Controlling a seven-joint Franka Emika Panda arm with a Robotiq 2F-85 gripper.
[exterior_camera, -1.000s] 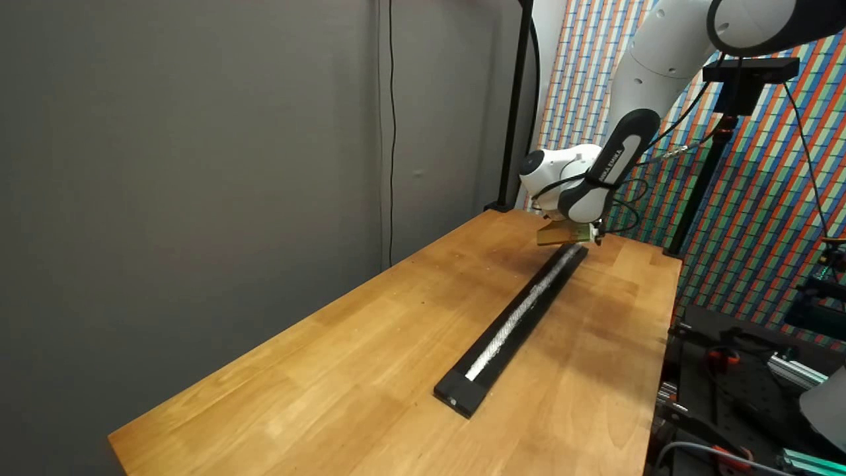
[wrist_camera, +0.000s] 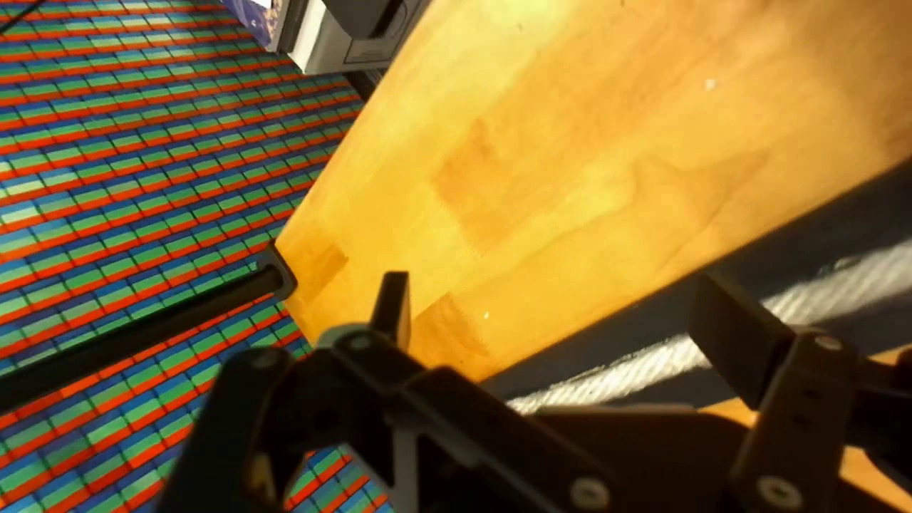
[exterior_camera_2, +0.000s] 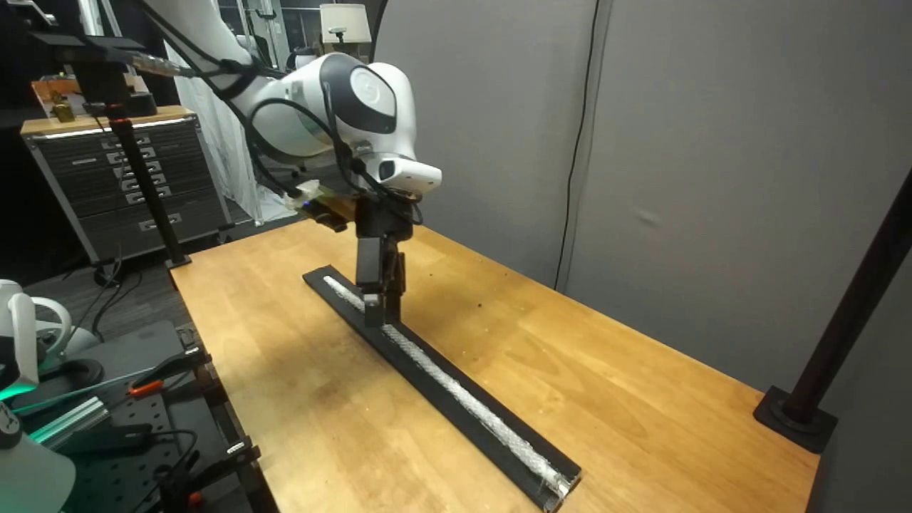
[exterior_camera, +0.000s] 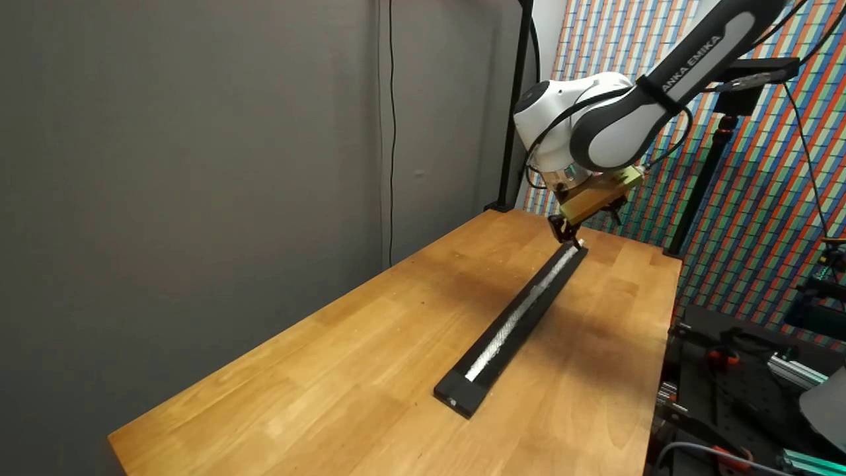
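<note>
A long black bar [exterior_camera: 492, 373] lies on the wooden table, and along its top runs a white rope-like strip [exterior_camera: 515, 317]. In the second exterior view the strip [exterior_camera_2: 462, 397] stretches the bar's length, with my gripper [exterior_camera_2: 382, 312] in front of part of it. My gripper [exterior_camera: 568, 231] is over the bar's far end in the first exterior view. The wrist view shows my gripper open, its two fingers wide apart and nothing held between them. Behind the fingers, the black bar [wrist_camera: 795, 235] and white strip [wrist_camera: 641, 368] cross the lower right.
The table [exterior_camera: 341, 357] is clear on both sides of the bar. A grey wall panel [exterior_camera: 238, 158] borders one long side. Black posts [exterior_camera: 511, 119] stand at the table's edge, and a dark cart with tools [exterior_camera_2: 128, 427] adjoins the other side.
My arm has risen from low over the bar's far end, and the hand has tilted, so the fingers now show in the first exterior view. The bar and strip look unmoved.
</note>
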